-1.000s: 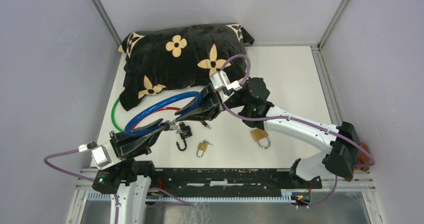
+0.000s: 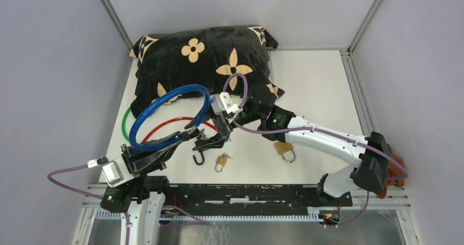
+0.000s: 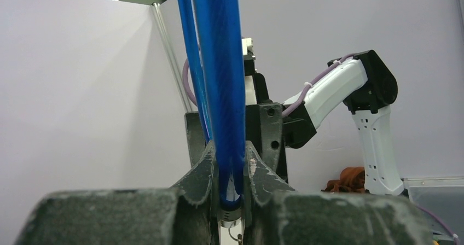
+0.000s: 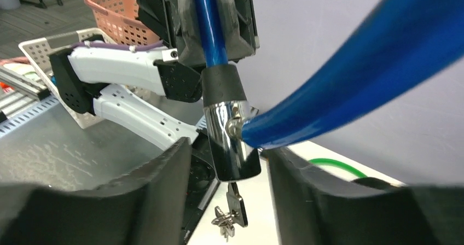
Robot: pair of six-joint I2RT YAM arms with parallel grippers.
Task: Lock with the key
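The blue cable lock (image 2: 143, 119) is looped in the air, with my left gripper shut on its tube just above the dark collar. Its chrome lock barrel (image 4: 232, 146) points downward in the right wrist view, with the other end of the cable meeting its side. A key (image 4: 236, 204) sticks out of the barrel's bottom, more keys dangling from it. My right gripper is part open around the barrel, one finger to each side and gaps showing. Whether the key is turned cannot be seen.
On the white table lie a brass padlock with a key (image 2: 221, 161), a larger brass padlock (image 2: 284, 148), a black shackle (image 2: 199, 157), and red (image 2: 170, 121) and green (image 2: 125, 123) cables. A dark patterned cushion (image 2: 208, 59) fills the back. Right of it the table is clear.
My right gripper has moved left and toward the front, from the cable loop to around the lock barrel, its fingers now spread. The loop has swung up and left; the left arm is almost still.
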